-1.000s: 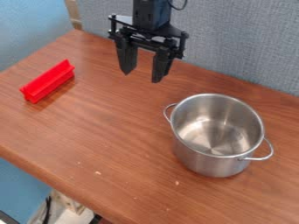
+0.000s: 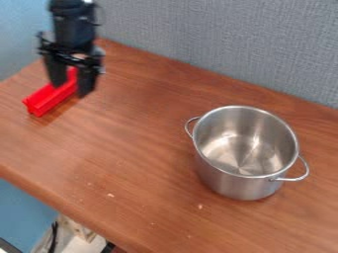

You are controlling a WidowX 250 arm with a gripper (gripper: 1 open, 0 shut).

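My gripper [image 2: 71,77], dark and blurred, hangs at the upper left, over the right end of a red bar [image 2: 42,99] lying near the table's left edge. The blur hides whether its fingers are open or touch the bar. A steel pot [image 2: 246,152] with two side handles stands upright and empty on the right of the table.
The wooden table [image 2: 145,128] is clear between the bar and the pot. A grey fabric wall [image 2: 224,49] runs along the back. The table's left and front edges are in view.
My gripper has swept from the upper middle, above the table's back, leftward to the red bar. The bar and pot appear unmoved.
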